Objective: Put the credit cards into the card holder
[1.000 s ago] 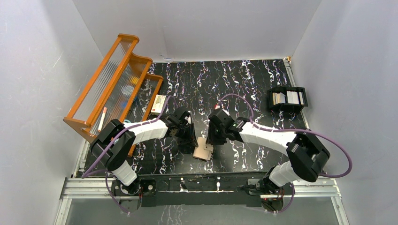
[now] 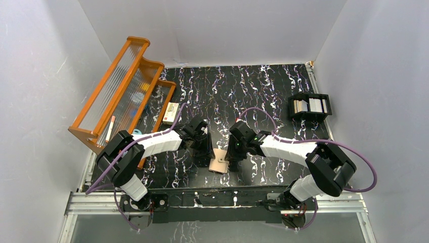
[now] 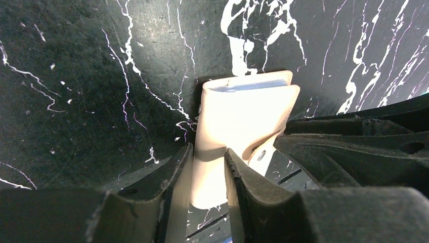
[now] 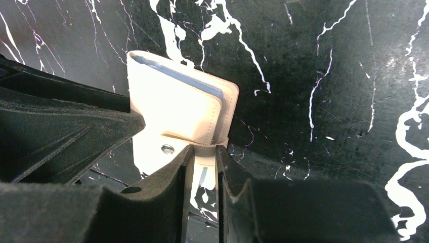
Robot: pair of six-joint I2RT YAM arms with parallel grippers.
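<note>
A pale pink card holder (image 2: pixel 218 163) with a snap button lies on the black marble table near its front edge, between both grippers; a blue-grey strip shows inside its top. In the left wrist view my left gripper has its fingertips at the holder's side and face, a narrow gap between them. In the right wrist view my right gripper has its tips close together at the flap beside the button. Whether either grips the holder I cannot tell.
A wooden shelf rack (image 2: pixel 126 71) stands at the left, with a small box (image 2: pixel 171 111) beside it. A black tray of cards (image 2: pixel 298 98) is at the back right. The back middle of the table is clear.
Over the last second my right gripper has moved slightly toward the front edge at the holder. The holder has shifted very slightly; the left arm is nearly still.
</note>
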